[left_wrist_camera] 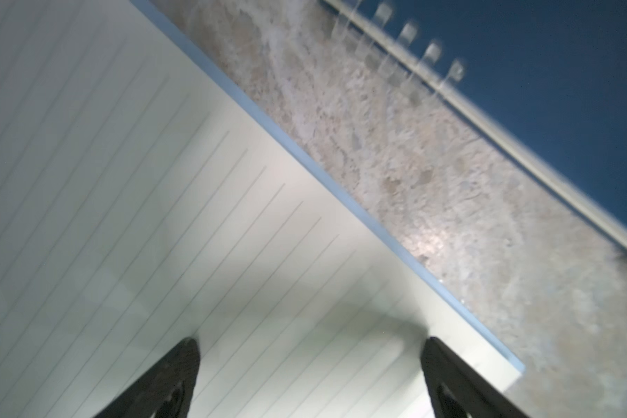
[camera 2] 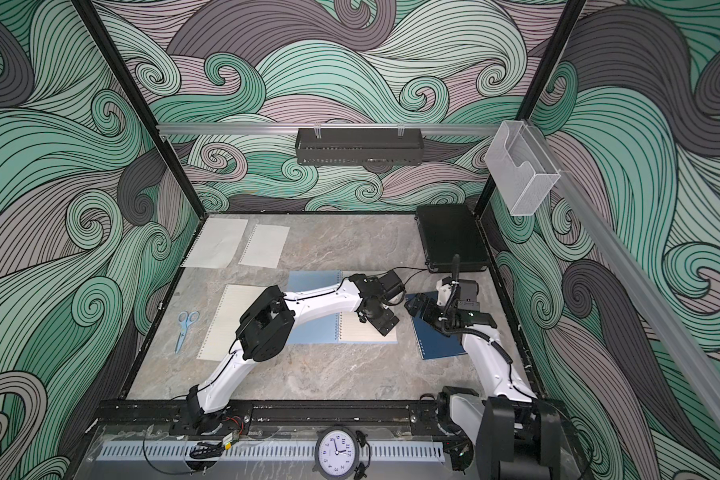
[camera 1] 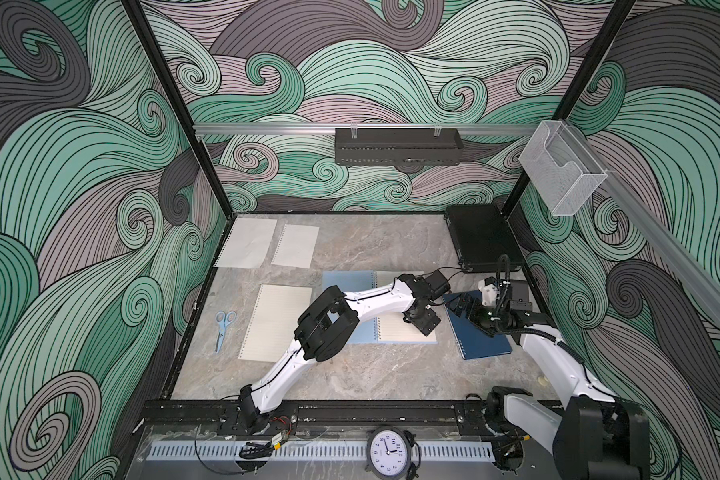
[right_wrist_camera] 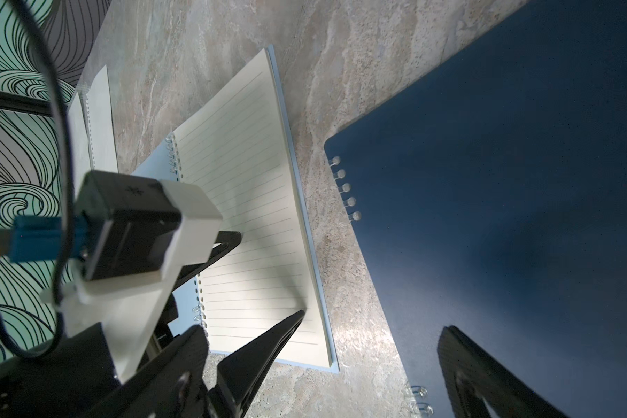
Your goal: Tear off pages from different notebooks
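The light blue notebook lies open in the middle of the table, its lined page [right_wrist_camera: 250, 209] on the right and its blue cover [camera 1: 349, 281] on the left. Over that page hangs my left gripper, open, fingertips wide apart with only the page behind them. A closed dark blue notebook [right_wrist_camera: 494, 209] rests to the right, its spiral edge facing the open one. My right gripper is open above this notebook's spiral side, nothing between its fingers. On the left lies a cream lined page [camera 1: 276, 321] with a holed edge.
Two white sheets [camera 1: 246, 243] lie at the back left. Blue scissors [camera 1: 222, 329] are by the left edge. A black box [camera 1: 482, 237] fills the back right corner. Bare tabletop [camera 1: 376, 240] shows at the back middle. The two arms' hands are close together.
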